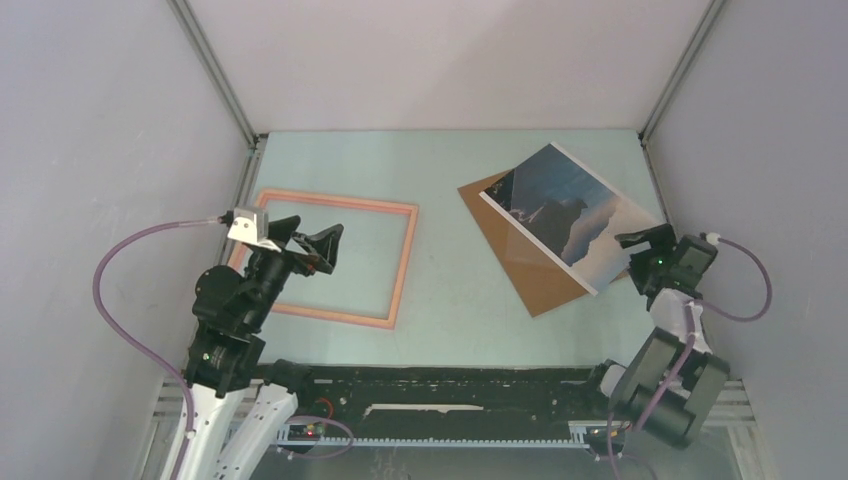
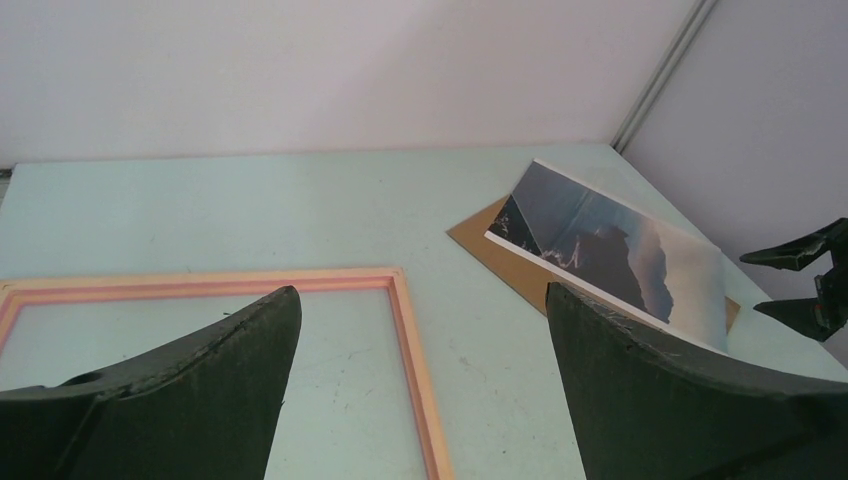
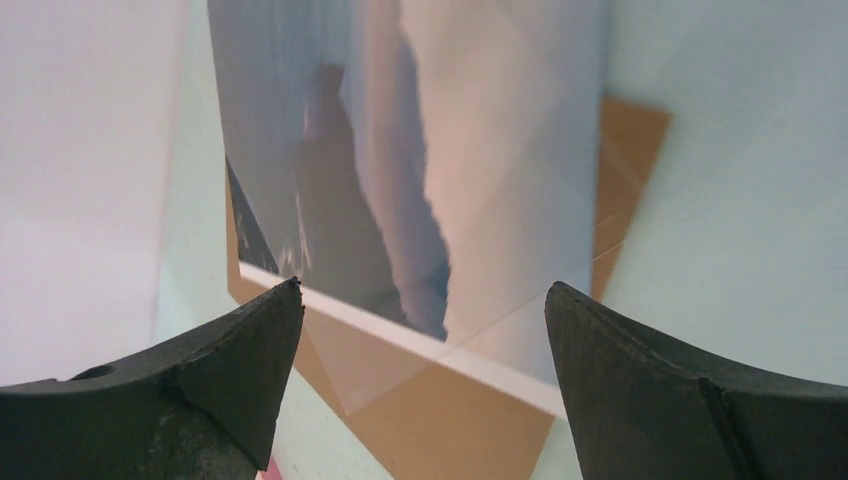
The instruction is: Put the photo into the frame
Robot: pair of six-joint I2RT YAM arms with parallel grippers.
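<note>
The photo (image 1: 560,205), a mountain scene with a white border, lies at the right of the table, askew on top of a brown board (image 1: 525,270). On the left lies a light wooden frame (image 1: 405,265), flat and empty, the table showing through it. My left gripper (image 1: 318,240) is above the frame's area, open with nothing between its fingers. Near the photo's right end is my right gripper (image 1: 640,255); in its wrist view the open fingers (image 3: 640,390) stand apart, with the photo (image 3: 500,200) and board (image 3: 450,430) beyond them.
A clear sheet seems to lie with the board and photo, its edges faint. The table's middle (image 1: 445,270) is bare. Side walls (image 1: 760,150) stand close to the right arm, and a dark strip (image 1: 450,390) runs along the front edge.
</note>
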